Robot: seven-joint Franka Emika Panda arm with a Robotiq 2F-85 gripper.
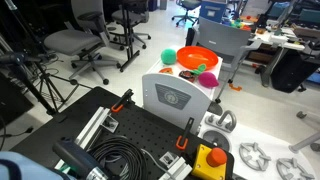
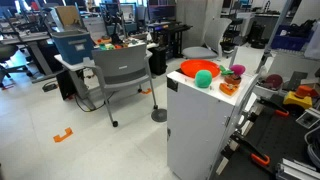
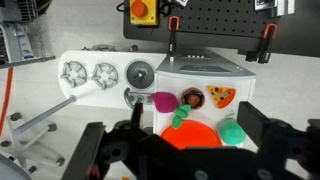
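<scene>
In the wrist view my gripper looks down from above, its two dark fingers set wide apart with nothing held between them. Below it is a white toy-kitchen counter [image 3: 188, 89]. An orange-red plate [image 3: 195, 135] lies there, partly hidden by the gripper. Close to the plate are a magenta piece [image 3: 165, 102], a green piece [image 3: 181, 116], a brown round item [image 3: 193, 97], an orange wedge [image 3: 220, 97] and a green round object [image 3: 231, 131]. Exterior view 1 shows the plate [image 1: 198, 58] at the counter's far side.
A toy stove with two burners [image 3: 88, 74] and a small sink [image 3: 140, 74] adjoin the counter. A yellow box with a red-orange button [image 1: 211, 158] sits on the dark table [image 1: 145, 128]. A grey chair [image 2: 122, 75] stands on the floor in exterior view 2.
</scene>
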